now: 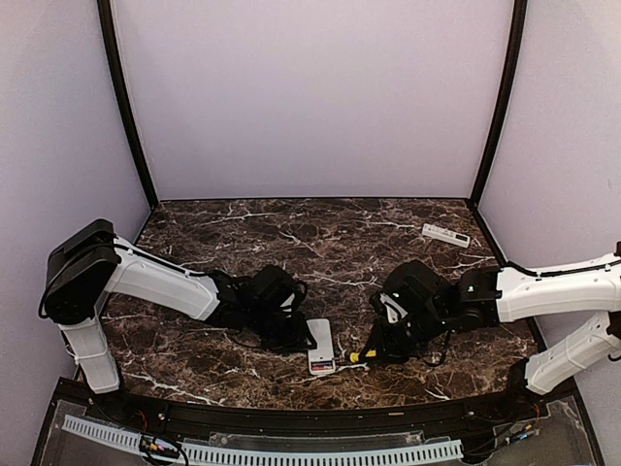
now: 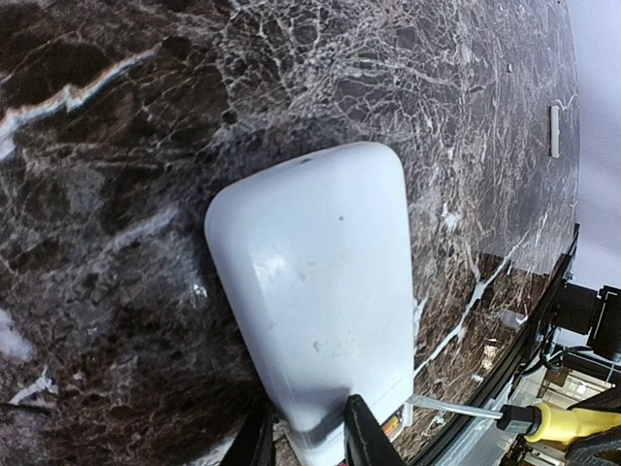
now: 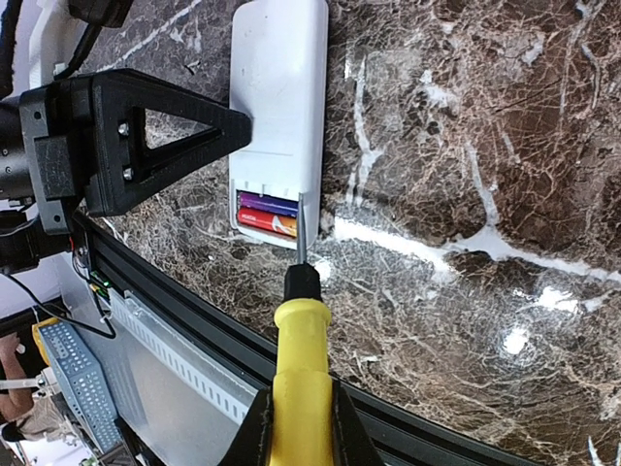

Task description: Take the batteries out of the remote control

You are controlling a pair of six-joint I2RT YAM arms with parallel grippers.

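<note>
The white remote control (image 1: 320, 342) lies face down on the dark marble table, its battery bay at the near end uncovered. A purple battery (image 3: 268, 203) and an orange-red battery (image 3: 266, 221) sit side by side in that bay. My left gripper is shut on the remote's left edge, one finger over its back. Firmly between the fingers of my right gripper is a screwdriver with a yellow handle (image 3: 302, 354). Its thin metal shaft (image 3: 301, 228) reaches the bay's right side, at the batteries' ends; exact contact cannot be told.
A long white object (image 1: 446, 235) lies at the back right of the table. The dark frame rail (image 1: 320, 417) runs along the front edge, close to the remote. Behind both arms the table is mostly clear.
</note>
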